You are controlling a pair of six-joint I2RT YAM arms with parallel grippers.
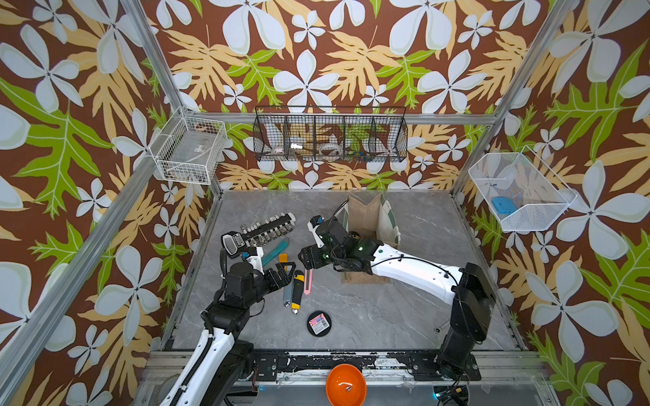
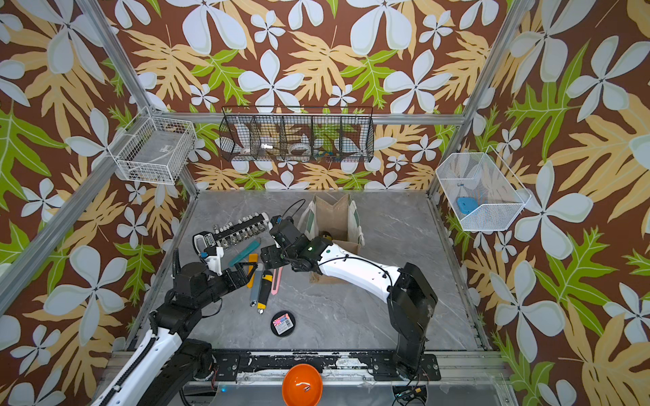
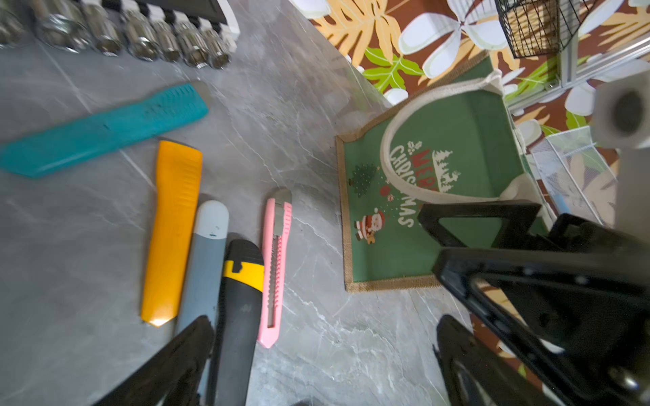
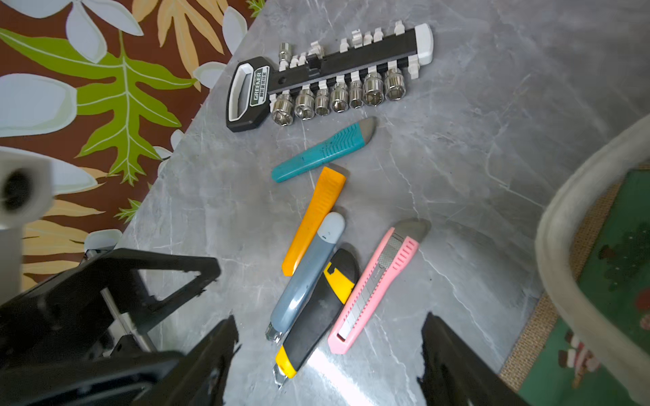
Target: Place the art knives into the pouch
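Several art knives lie on the grey table: teal (image 4: pixel 318 153), orange (image 4: pixel 311 220), grey-blue (image 4: pixel 301 274), black-yellow (image 4: pixel 311 318) and pink (image 4: pixel 372 287). My right gripper hangs over them, apparently part open, nothing held. My left gripper stands open just left of the knives, nothing between its fingers. The pouch, a green bag with cream handles (image 3: pixel 440 250), stands right of the knives, partly hidden behind the right arm in both top views.
A socket set (image 4: pixel 345 67) lies behind the knives. A round black item (image 1: pixel 319 323) lies in front. Wire baskets (image 1: pixel 329 135) hang on the frame. The table's right side is mostly clear.
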